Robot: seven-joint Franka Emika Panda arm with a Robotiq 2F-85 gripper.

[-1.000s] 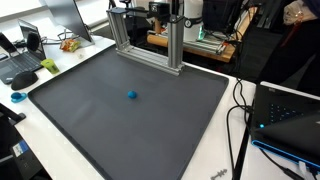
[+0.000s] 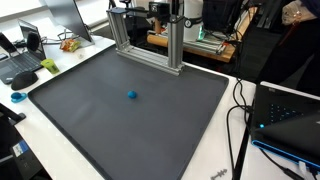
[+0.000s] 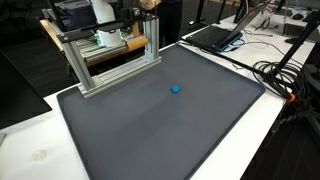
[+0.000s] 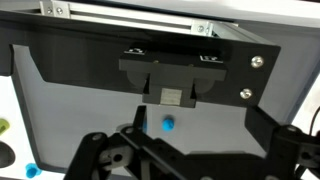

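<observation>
A small blue object (image 2: 132, 94) lies alone on the dark grey mat (image 2: 100, 125). It appears from the other side in exterior view 2 as a blue spot (image 3: 175, 89), toward the mat's far side. In the wrist view the blue object (image 4: 168, 124) shows below a black bracket, with another bit of blue just left of it. My gripper stands open at the bottom of that view, its dark fingers (image 4: 268, 130) far apart and nothing visibly held. How high it is above the mat is hard to tell. The exterior views do not show its fingertips clearly.
A metal-profile frame (image 3: 120, 75) stands along one mat edge. The black bracket (image 4: 75, 75) fills much of the wrist view's upper part. Cables (image 3: 285, 80) and a laptop (image 3: 218, 38) lie beyond the mat. Most of the mat is bare.
</observation>
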